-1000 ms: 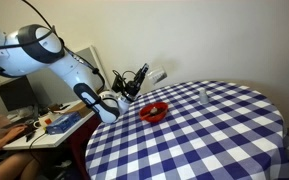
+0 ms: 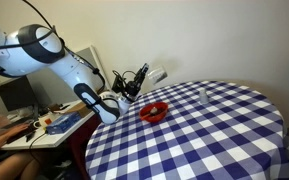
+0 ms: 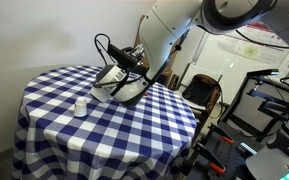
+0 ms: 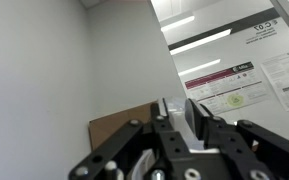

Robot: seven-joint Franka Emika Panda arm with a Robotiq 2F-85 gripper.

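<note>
Above the table's far left part, my gripper [image 2: 142, 76] is shut on a pale, translucent cup-like object [image 2: 156, 76], which sits tilted at the gripper's end. In exterior view 2 this pale object [image 3: 101, 95] hangs over the cloth, beyond the white jar. The wrist view shows the fingers together around a whitish piece, mostly hidden by the gripper itself. Below the held object, a red bowl [image 2: 154, 112] rests on the checked table, with something small and light inside that I cannot make out. A white jar [image 2: 203, 95] stands upright farther right.
A blue-and-white checked cloth covers the round table [image 2: 219, 135], largely bare at the front and right. A white wall rises behind it. To the left are a monitor [image 2: 17, 95] and a desk with assorted items.
</note>
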